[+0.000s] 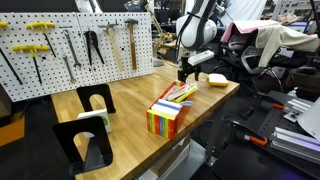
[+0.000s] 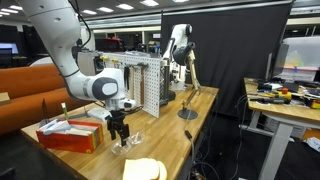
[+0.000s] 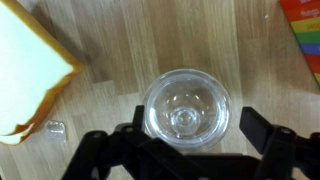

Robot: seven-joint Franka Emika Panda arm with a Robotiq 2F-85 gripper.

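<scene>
A clear round cup (image 3: 187,108) stands on the wooden table, seen from above in the wrist view. My gripper is open over it, one dark finger (image 3: 100,146) to the left of the cup and the other (image 3: 270,137) to the right. Whether either finger touches the cup cannot be told. In exterior view 2 the gripper (image 2: 119,133) hangs low over the table, close to small clear items that are hard to make out. From exterior view 1 the gripper (image 1: 187,74) appears just beyond the colourful box.
Bread-like slices (image 3: 30,65) lie left of the cup, with a small clear piece (image 3: 56,128) beside them. A box with rainbow stripes (image 1: 165,122) holds several items near the table's edge. Black bookends (image 1: 84,142) and a pegboard (image 1: 100,45) stand farther off. Much of the tabletop (image 1: 130,95) is bare.
</scene>
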